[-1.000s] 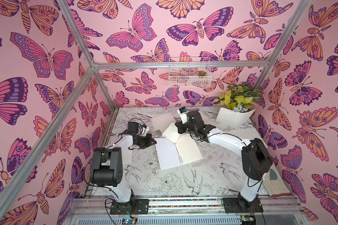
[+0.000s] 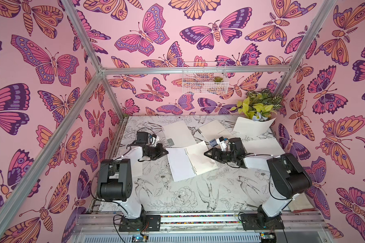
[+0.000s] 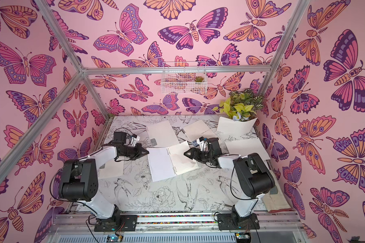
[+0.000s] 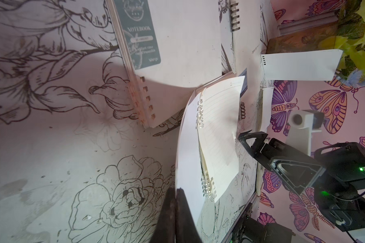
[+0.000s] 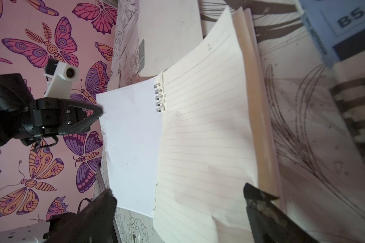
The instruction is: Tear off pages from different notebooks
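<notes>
An open spiral notebook (image 2: 181,164) lies mid-table, a plain white side (image 5: 131,149) on the left and a lined cream page (image 5: 206,133) on the right of its rings. My left gripper is shut at the notebook's left edge; whether the thin edge sits between its fingertips is not clear. Over the lined page's outer part stands my right gripper, open, its fingers spread to either side of that part of the page. Near its right finger the page's outer edge is slightly lifted and a small crease shows low down.
A notebook with a grey label (image 4: 170,44) lies behind, beside a cream B5 notebook (image 5: 344,28) with a blue label. A white sheet (image 2: 253,126) stands against the plant (image 2: 258,104) at back right. The front of the table is clear except for a beige item at the right corner.
A second ago the right gripper was at the page's top corner, with the page raised. It has come forward and rightward over the last second, and the page now lies flatter. The left arm stayed put.
</notes>
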